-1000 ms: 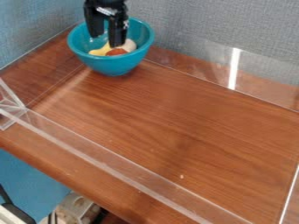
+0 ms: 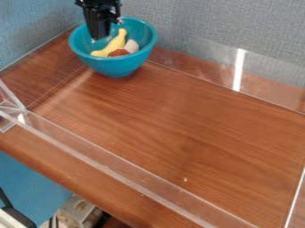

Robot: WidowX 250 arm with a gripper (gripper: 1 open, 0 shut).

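A turquoise bowl (image 2: pixel 138 62) sits at the back left of the wooden surface, holding a yellow banana-like item (image 2: pixel 110 46), a pale rounded item (image 2: pixel 132 45) and a red item (image 2: pixel 118 52). My black gripper (image 2: pixel 100 32) is over the bowl's back left part, at the top of the view. It looks shut, with nothing visible between its fingers, though the tips are small and dark.
The wooden surface (image 2: pixel 191 134) is clear across the middle and right. Clear plastic walls (image 2: pixel 131 187) edge it, and grey textured panels (image 2: pixel 226 36) stand behind. A blue area lies below at the lower left.
Since about a second ago my gripper has risen and shifted left, uncovering more of the yellow item in the bowl. The bowl stays in place.
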